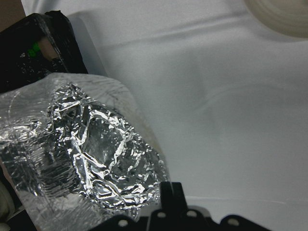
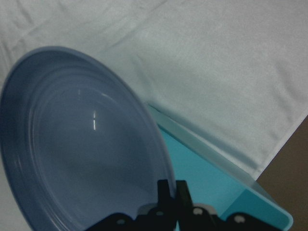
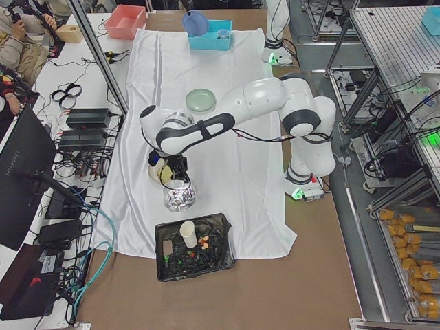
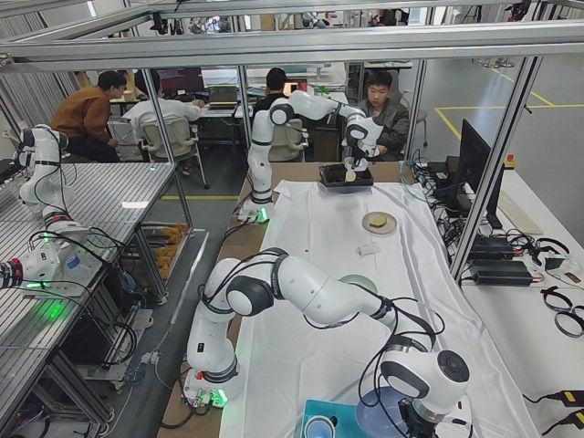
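Note:
In the left camera view my left gripper (image 3: 177,175) holds a crinkled foil piece in clear wrap (image 3: 179,198), above the cloth near the beige plate. The foil fills much of the left wrist view, at the shut fingers (image 1: 171,195). My right gripper is shut on the rim of a blue plate (image 2: 82,134), which is raised over the turquoise bin (image 3: 210,42). A black-lined tray (image 3: 224,254) holds a white cup (image 3: 189,235) and small scraps.
A green plate (image 3: 201,100) sits mid-cloth. A red bin (image 3: 125,20) stands on the side table among cables. The cloth's right part is largely clear.

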